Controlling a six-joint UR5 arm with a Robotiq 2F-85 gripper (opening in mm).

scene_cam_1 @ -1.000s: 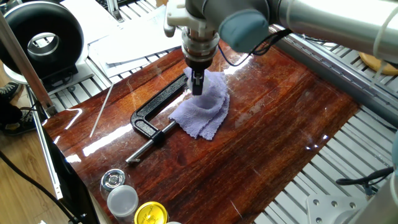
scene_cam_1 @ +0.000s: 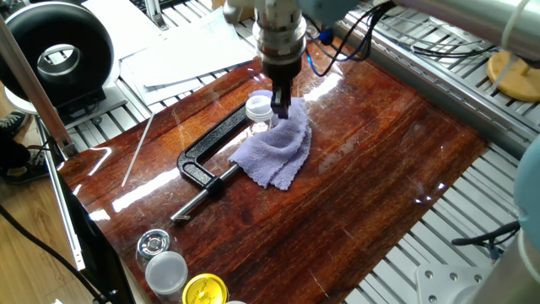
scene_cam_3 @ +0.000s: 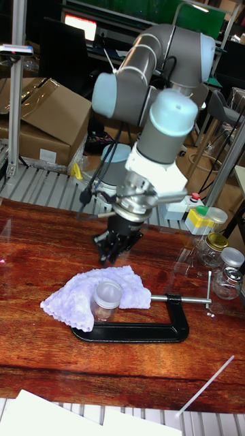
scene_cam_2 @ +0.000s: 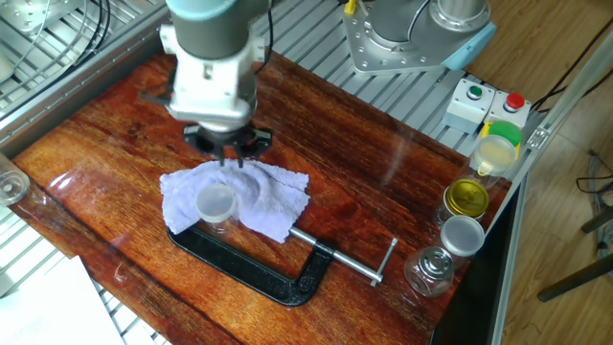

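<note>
A small clear jar with a whitish lid [scene_cam_1: 259, 107] stands upright at the edge of a crumpled lilac cloth [scene_cam_1: 277, 154]. In exterior view 2 the jar [scene_cam_2: 218, 205] overlaps the cloth's near side; whether its base rests on the cloth cannot be made out. Part of a black C-clamp [scene_cam_2: 259, 275] is under or against the cloth, its screw bar lying out to one side. Over the cloth, beside the jar and apart from it, hangs my gripper [scene_cam_2: 231, 163]. Its fingertips show a gap with nothing between them, as in exterior view 3, where the gripper [scene_cam_3: 109, 260] points down.
Several lidded jars, one with a yellow lid [scene_cam_2: 467, 197], cluster at one table edge near a button box [scene_cam_2: 487, 105]. White paper [scene_cam_1: 190, 63] lies beyond the tabletop. The wooden tabletop [scene_cam_1: 371, 169] is largely bare on the clamp's far side.
My gripper has shifted right and a little upward in exterior view 1. The jar, largely hidden behind it a second ago, now shows beside it. Cloth and clamp look unmoved.
</note>
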